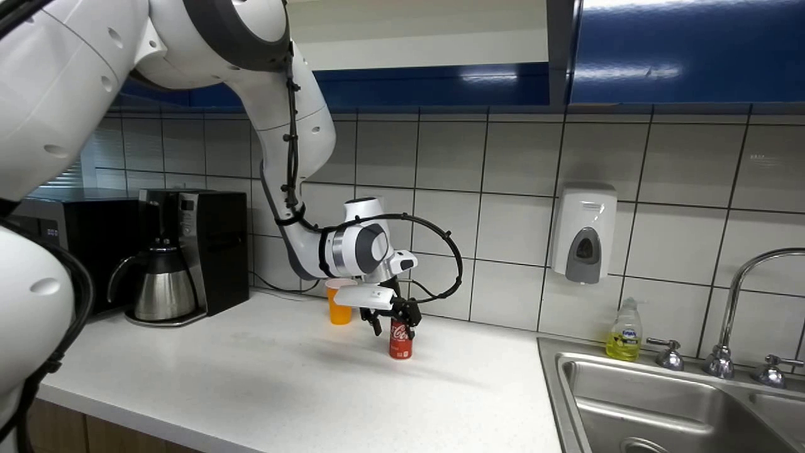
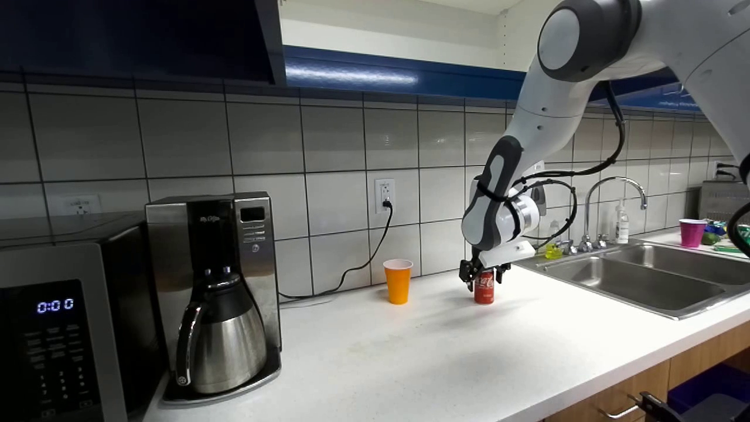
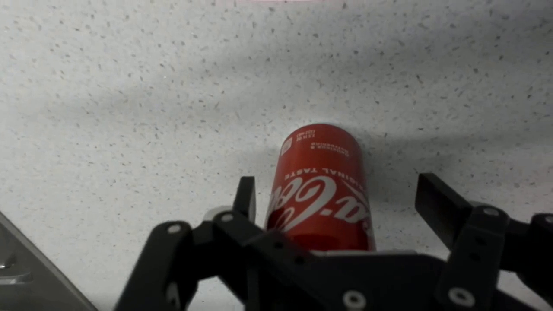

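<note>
A red Coca-Cola can (image 1: 400, 347) stands upright on the white counter (image 1: 249, 362). My gripper is open around it, one finger on each side. In the wrist view there is a gap between the can (image 3: 321, 176) and each of the fingers (image 3: 434, 204); the left gap is narrower than the right. The gripper's body hides the can's upper end there. From the second exterior view, the can (image 2: 484, 289) shows below and between the fingers.
An orange cup (image 2: 398, 282) stands near the wall, left of the can. Farther left are a coffee maker (image 2: 256, 281) and a microwave (image 2: 63, 316). On the right is a steel sink (image 1: 562, 400) with a soap bottle (image 1: 624, 336) behind it. Counter in front is clear.
</note>
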